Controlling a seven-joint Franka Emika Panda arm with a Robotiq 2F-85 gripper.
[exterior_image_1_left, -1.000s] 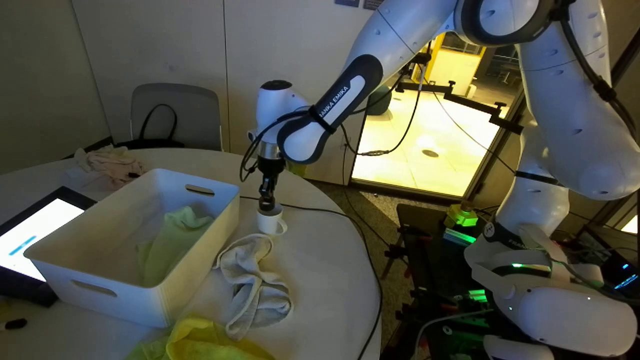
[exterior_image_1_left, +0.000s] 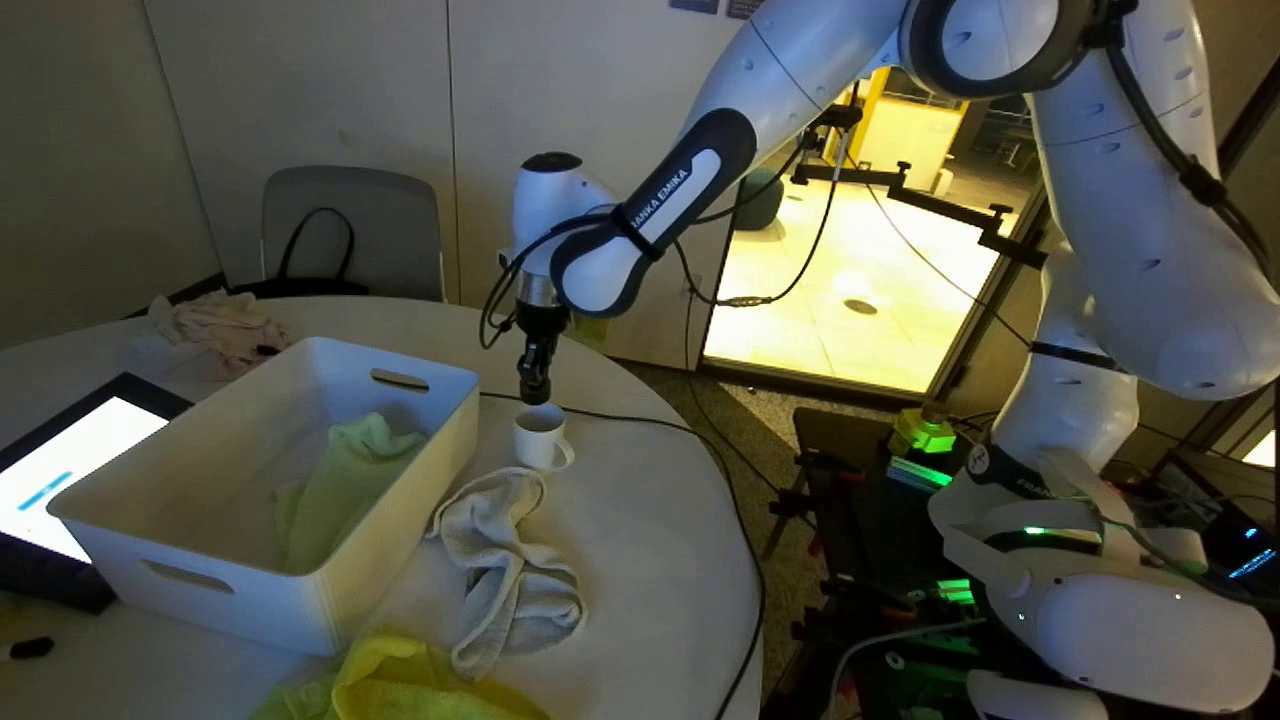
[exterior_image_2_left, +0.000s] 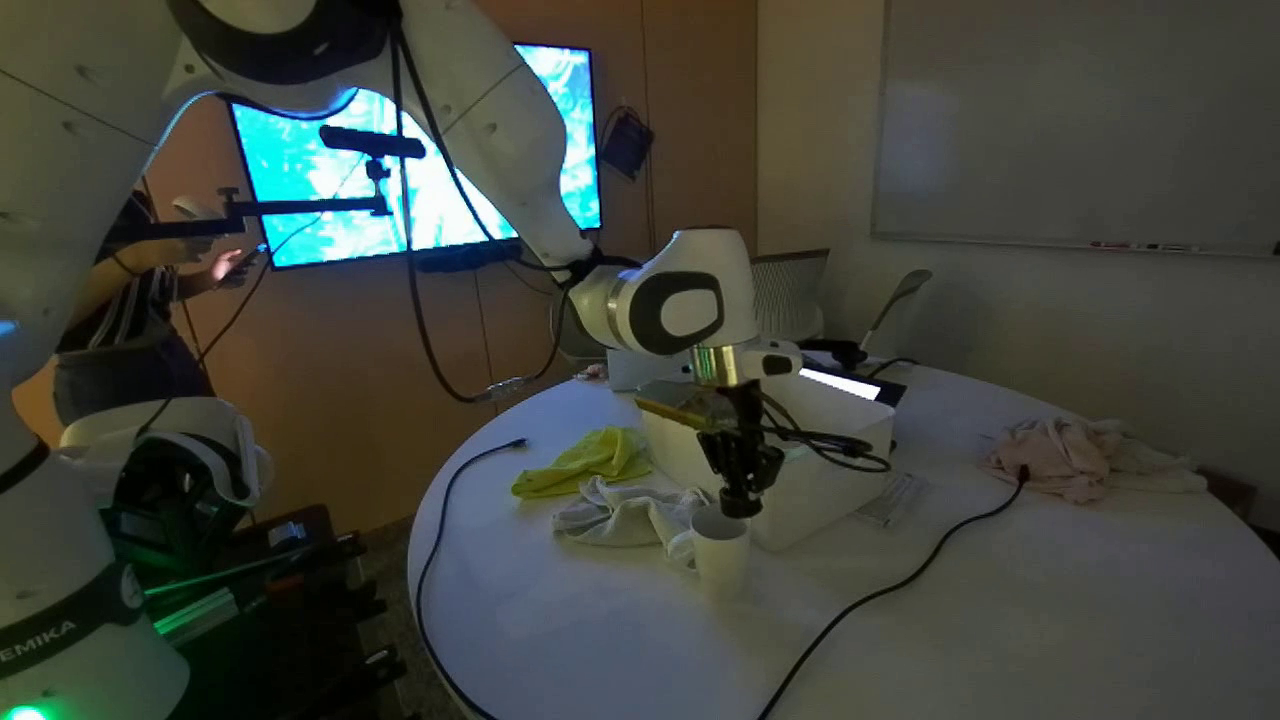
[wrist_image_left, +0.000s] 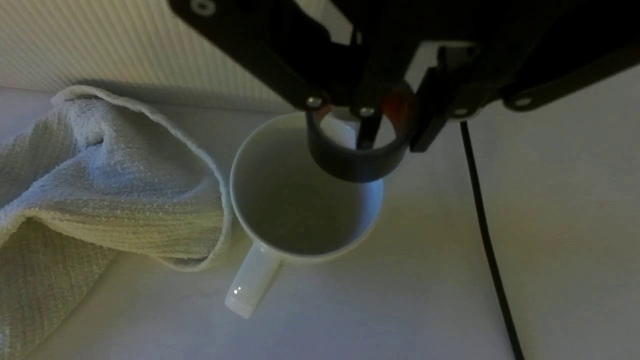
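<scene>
A white mug (wrist_image_left: 306, 198) stands upright on the table, its handle pointing toward the lower left in the wrist view. Just above its rim is my gripper. A dark ring (wrist_image_left: 357, 165), reddish inside, sits at the fingertips, overlapping the mug's far right rim in that view. One finger reaches into the ring's opening and the other is along its outer right side. Whether both press on its wall is unclear. In exterior view 1, the gripper (exterior_image_1_left: 535, 386) and ring appear slightly above the mug (exterior_image_1_left: 539, 439).
A grey cloth (exterior_image_1_left: 510, 564) lies beside the mug, near a white bin (exterior_image_1_left: 246, 600) holding a pale green cloth (exterior_image_1_left: 348, 480). A yellow cloth (exterior_image_1_left: 408, 684) is at the front. Behind the mug runs a black cable (exterior_image_1_left: 636, 420). Table space right of the mug is clear.
My gripper has risen a little from the mug's mouth, and the dark ring has come up with it. The mug and cloths have stayed put.
</scene>
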